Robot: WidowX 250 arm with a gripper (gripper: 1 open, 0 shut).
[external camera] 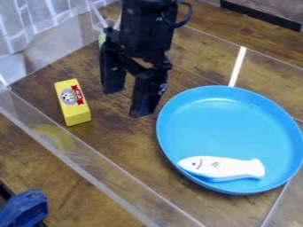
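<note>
My black gripper (129, 82) hangs over the wooden surface in the upper middle, fingers spread open with nothing seen between them. It is between a yellow box (73, 107) on the left and a blue round dish (207, 115) on the right, which holds a white fish-shaped object (225, 168). A green object (103, 37) behind the gripper is mostly hidden.
A blue object (21, 211) lies at the lower left corner. Clear plastic edges run along the left and bottom. Bare wood shows below the gripper and at the upper right.
</note>
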